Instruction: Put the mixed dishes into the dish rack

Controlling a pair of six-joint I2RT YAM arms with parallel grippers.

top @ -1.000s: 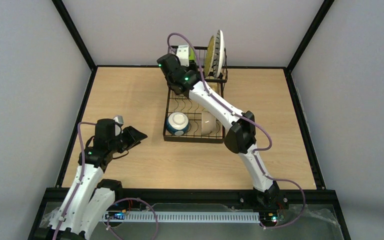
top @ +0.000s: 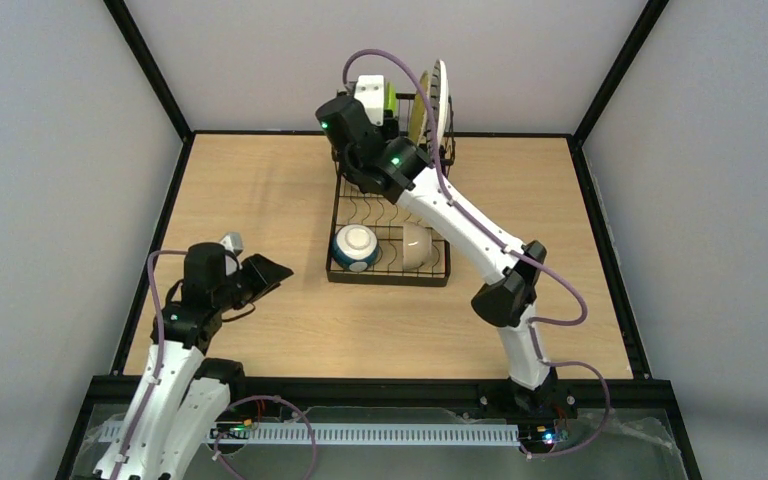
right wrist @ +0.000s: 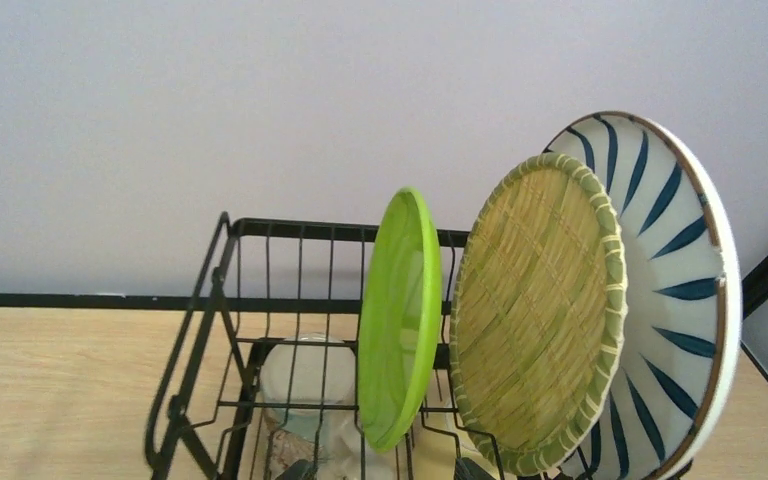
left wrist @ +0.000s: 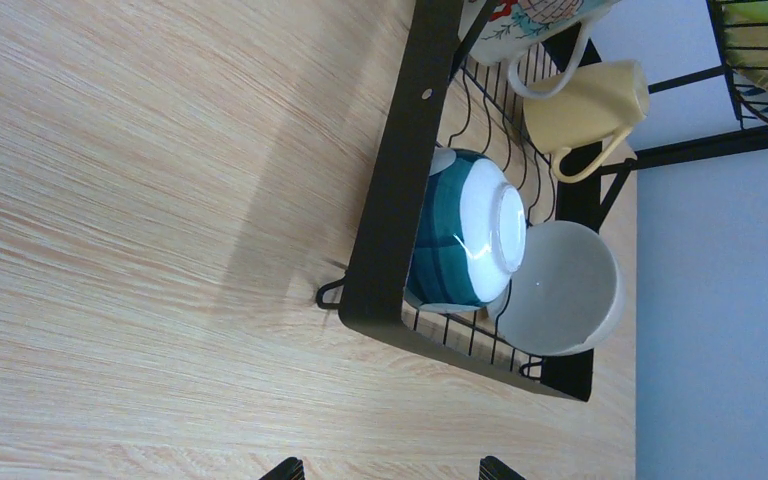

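In the right wrist view a green plate (right wrist: 397,320) stands on edge in the upper tier of the black dish rack (right wrist: 300,308). A round woven tray (right wrist: 535,310) and a blue-striped white plate (right wrist: 675,290) stand to its right. My right gripper is open in front of the rack, apart from the green plate. On the lower tier, a teal-and-white bowl (left wrist: 465,235), a white bowl (left wrist: 560,290), a yellow mug (left wrist: 585,105) and a patterned mug (left wrist: 530,25) lie on the wires. My left gripper hangs open and empty over the left table.
The wooden table (top: 260,190) is bare on both sides and in front of the rack. A black rim (left wrist: 385,210) borders the lower tier. The back wall (top: 520,60) rises close behind the rack. My right arm (top: 460,220) crosses above the lower tier.
My right gripper has backed away from the green plate. The right elbow has swung rightward. The left arm has shifted slightly.
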